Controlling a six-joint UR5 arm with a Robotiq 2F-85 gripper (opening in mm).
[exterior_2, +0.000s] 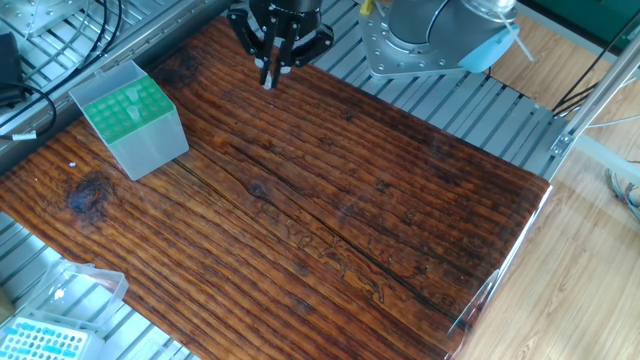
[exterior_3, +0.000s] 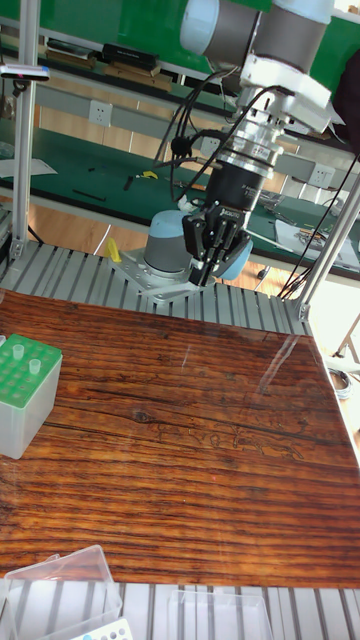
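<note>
My black gripper (exterior_2: 274, 74) hangs above the far edge of the brown wooden board (exterior_2: 330, 200), close to the robot's base. Its fingers stand close together and look shut, with a pale spot at the tip; whether anything thin lies between them is too small to tell. In the other exterior view the gripper (exterior_3: 209, 279) points down in front of the base, clear of the board. A translucent box with a green perforated top (exterior_2: 128, 112) stands on the board's left side, well apart from the gripper. Two pale tube-like pieces (exterior_3: 34, 367) stick up from the green top.
An open clear-lidded case (exterior_2: 75, 292) with a white and blue rack (exterior_2: 45, 342) lies off the board at the lower left. The grey robot base (exterior_2: 412, 25) stands behind the board. The board's middle and right are bare.
</note>
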